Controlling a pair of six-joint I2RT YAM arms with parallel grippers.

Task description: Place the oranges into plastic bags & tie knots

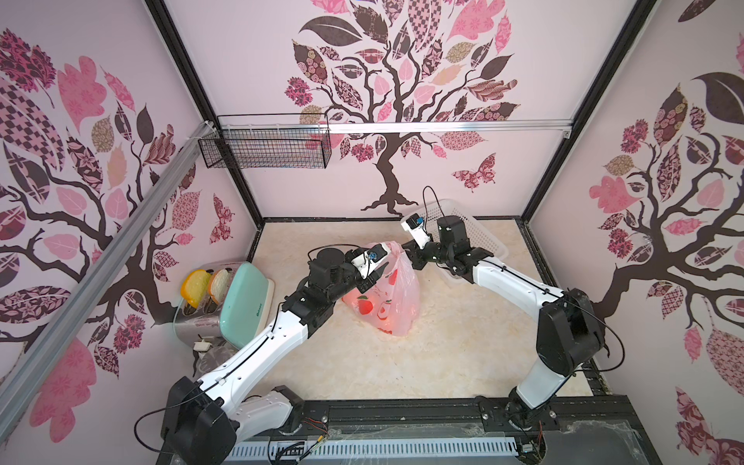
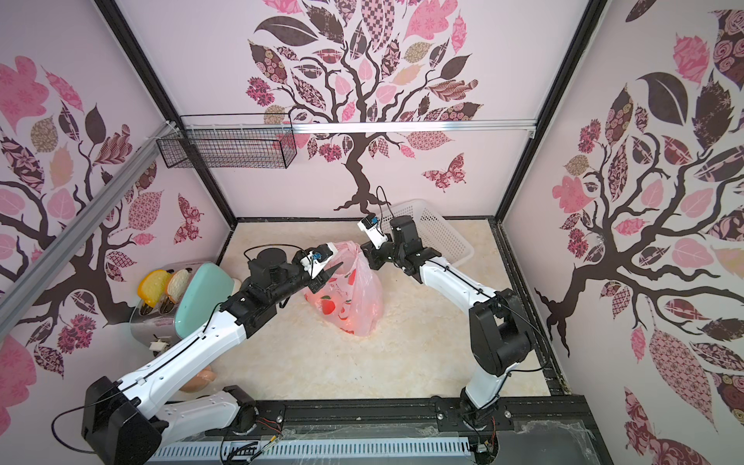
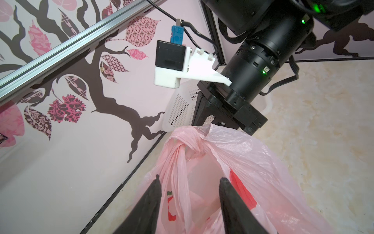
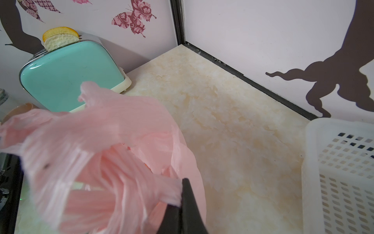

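A pink plastic bag (image 1: 400, 298) with red prints stands in the middle of the table, stretched upward. My right gripper is shut on gathered film of the bag at its upper right. A twisted loop of the bag (image 3: 187, 134) hangs over by that gripper. To the left of the bag's top, my left gripper is part open, its fingers (image 3: 155, 198) apart in front of the film. It grips nothing that I can make out. Orange-red shapes show low in the bag in the top right view, but I cannot tell fruit from print.
A white perforated basket (image 4: 342, 167) stands at the back right, behind the right arm. At the left is a mint-green toaster (image 1: 244, 298) with bread-like pieces on top. The table's front (image 1: 434, 372) is clear.
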